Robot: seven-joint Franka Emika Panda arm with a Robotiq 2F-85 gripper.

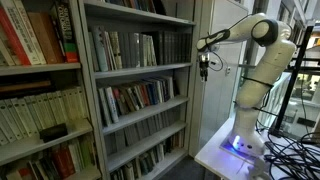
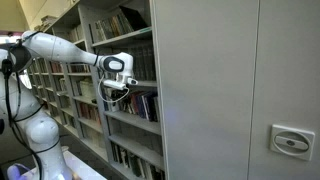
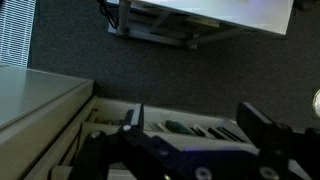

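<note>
My gripper stands open in the wrist view, its two dark fingers wide apart at the lower edge, with nothing between them. Exterior view 1 has the gripper (image 1: 206,72) raised in the air right of a grey bookcase (image 1: 98,100), and it looks small there. From the other side, the gripper (image 2: 119,92) appears in front of shelved books. How far it is from the shelf is hard to tell. Books (image 1: 136,98) fill several shelves. Below the gripper in the wrist view, a row of books (image 3: 190,129) shows partly behind the fingers.
The white table (image 1: 218,158) carries the arm base; its edge (image 3: 245,10) tops the wrist view. Dark floor (image 3: 170,75) is clear between table and shelf. A large pale panel (image 2: 215,90) with a recessed handle (image 2: 292,141) stands right in exterior view 2. Loose cables (image 1: 292,155) lie behind the base.
</note>
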